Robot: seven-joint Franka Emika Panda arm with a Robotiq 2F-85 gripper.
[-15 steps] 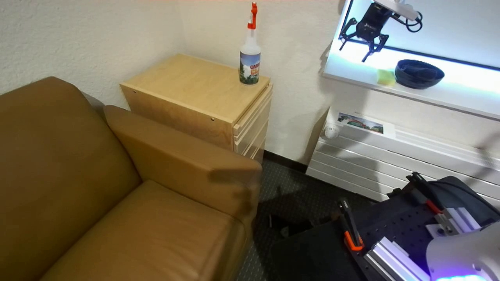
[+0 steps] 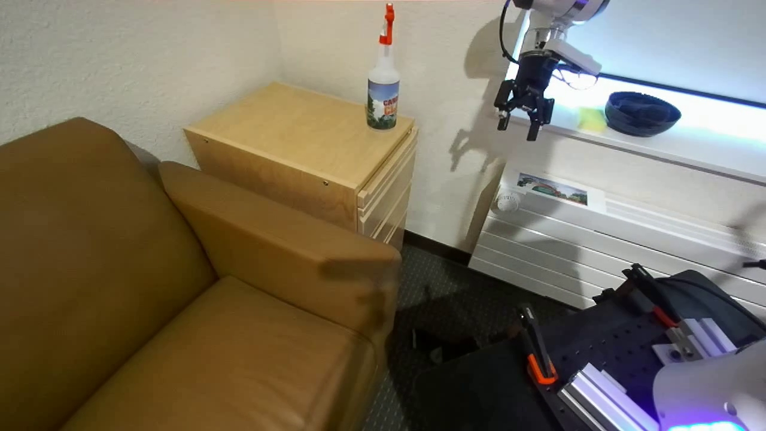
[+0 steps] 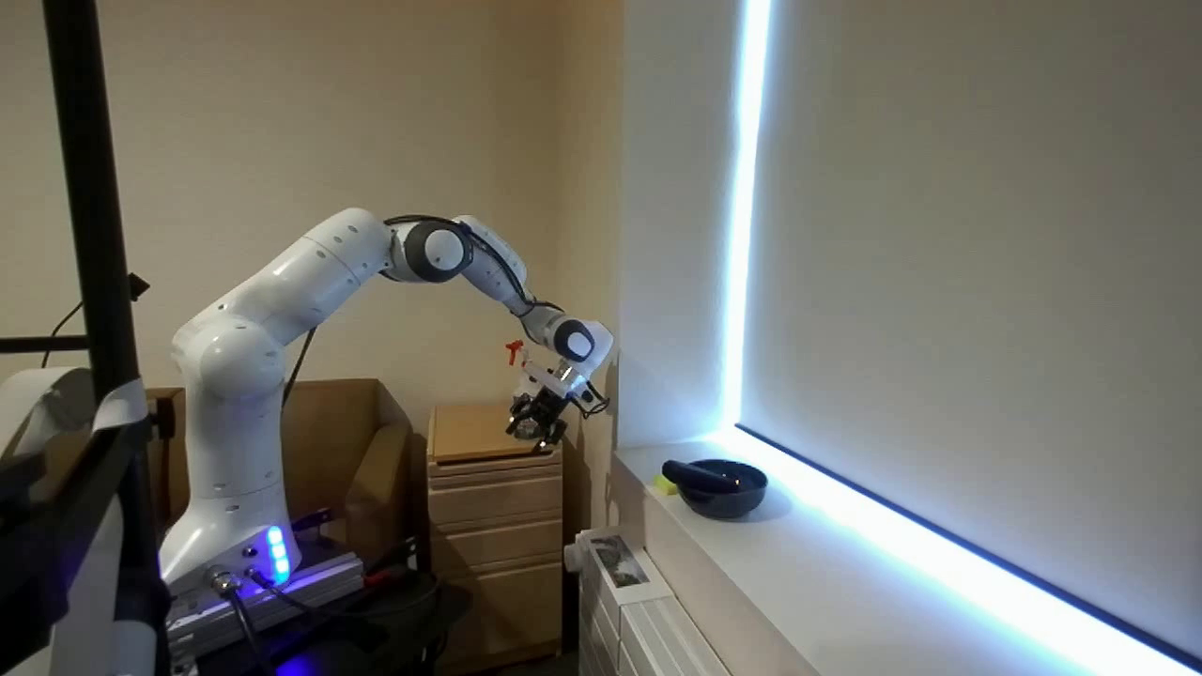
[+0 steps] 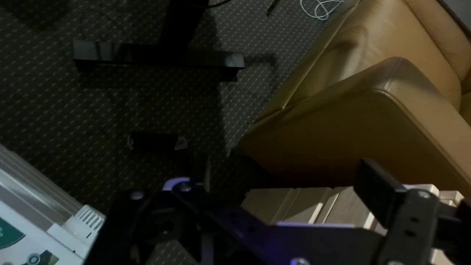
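Observation:
My gripper [image 2: 517, 128] hangs in the air between the wooden cabinet and the window sill, fingers pointing down. It is open, and nothing shows between its spread fingers; the wrist view also has them wide apart. A white spray bottle [image 2: 382, 90] with a red nozzle stands upright on the cabinet [image 2: 287, 133], well apart from the gripper. On the sill are a dark bowl [image 3: 722, 496], with a dark rod-like piece [image 3: 701, 478] lying across it, and a small yellow block [image 2: 591, 119] beside it.
Below my gripper is a white radiator [image 2: 546, 237] with a picture card [image 2: 553, 188] on top. The brown sofa [image 2: 287, 215] stands beside the cabinet. Much of the cabinet top is bare, and the sill [image 3: 879, 608] nearer the second exterior camera is clear.
In exterior view 1, my gripper has moved left and down, from in front of the window to beside the sill's end, and has turned somewhat. The bottle, bowl and yellow block are unmoved.

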